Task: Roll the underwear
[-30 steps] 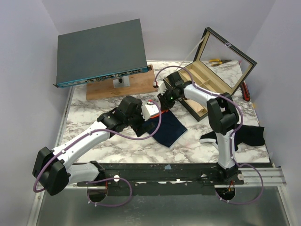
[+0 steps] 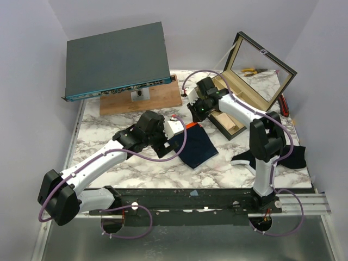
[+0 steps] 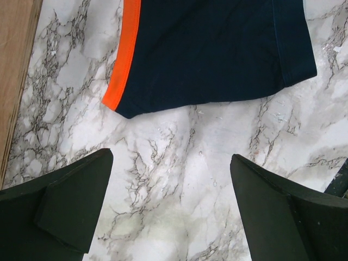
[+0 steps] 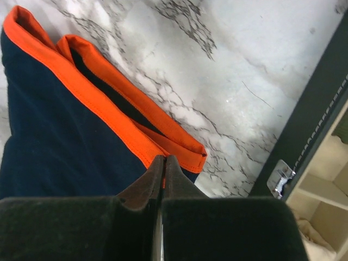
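Note:
The dark navy underwear (image 2: pixel 194 149) with an orange waistband (image 4: pixel 87 92) lies on the marble tabletop between the arms. In the right wrist view my right gripper is shut at the waistband's right end, the band's edge at its tips; whether fabric is pinched is unclear. My left gripper is open with nothing between its fingers, over bare marble beside the underwear's left side.
An open compartmented box (image 2: pixel 234 93) stands right of the underwear. A wooden board (image 2: pixel 125 106) with a flat-topped device lies at the back left. Dark cloths (image 2: pixel 291 159) lie at right, pliers (image 2: pixel 252 70) behind.
The right arm has shifted slightly to the right and up in the top view, and the underwear's lower corner has moved slightly. The left arm has stayed still.

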